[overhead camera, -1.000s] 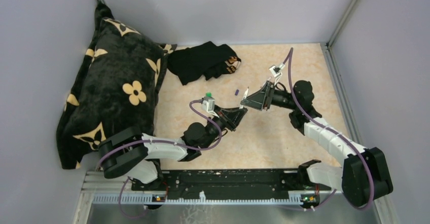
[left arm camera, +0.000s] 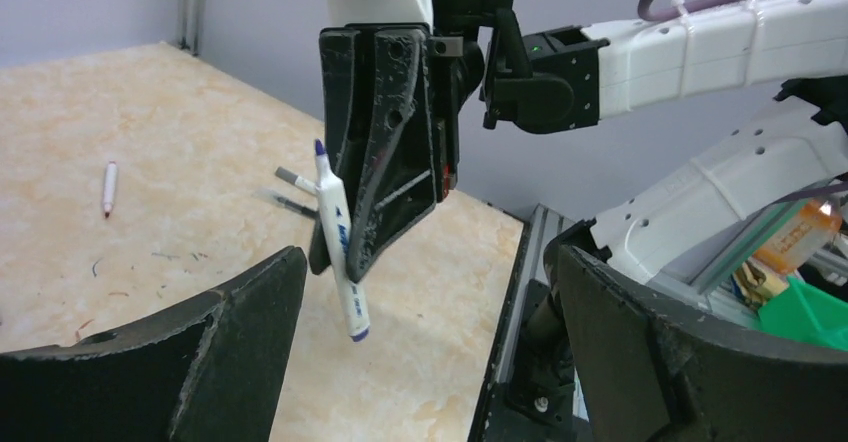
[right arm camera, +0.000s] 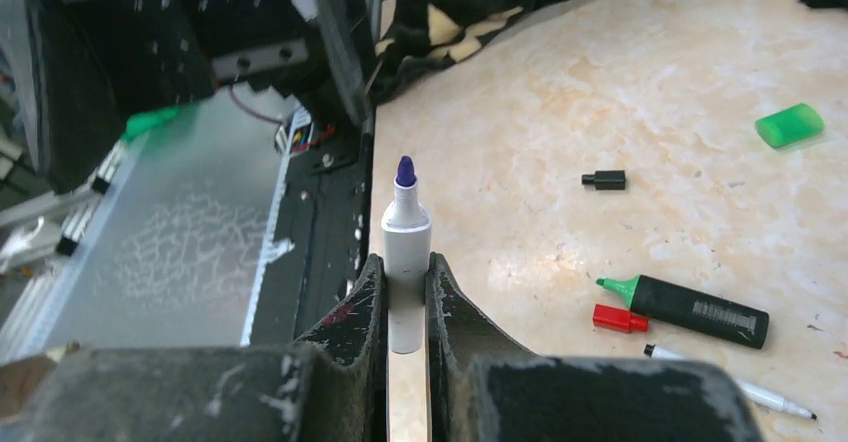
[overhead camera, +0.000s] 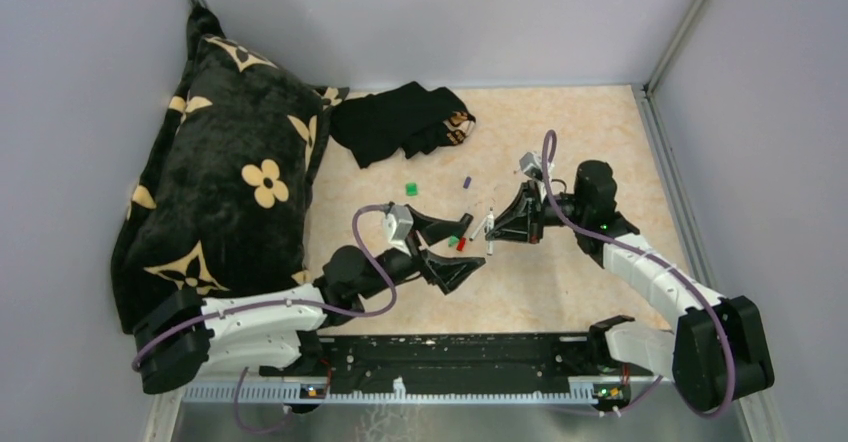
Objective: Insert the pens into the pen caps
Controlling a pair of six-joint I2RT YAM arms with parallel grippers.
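A white marker with a purple tip [right arm camera: 406, 224] is held in my right gripper, its fingers shut around the barrel. The left wrist view shows the same marker [left arm camera: 340, 237] slanting between the right fingertips, with purple at both ends. My left gripper [overhead camera: 462, 248] is wide open, with nothing between its fingers, to the left of the marker and apart from it. A purple cap [overhead camera: 467, 182] lies on the table. Also lying there are a green cap [right arm camera: 790, 126], a black cap [right arm camera: 604, 180], a red cap [right arm camera: 620, 319] and a green-tipped black marker [right arm camera: 700, 310].
A thin white pen [right arm camera: 770, 398] lies near the green-tipped marker. Black cloth [overhead camera: 400, 122] is at the back, and a large patterned cushion [overhead camera: 230, 177] fills the left side. The table's front right is clear.
The left gripper has come off the marker, opened wide and drawn back to the left. The right gripper has lowered slightly in view and turned, and the marker in it is reoriented.
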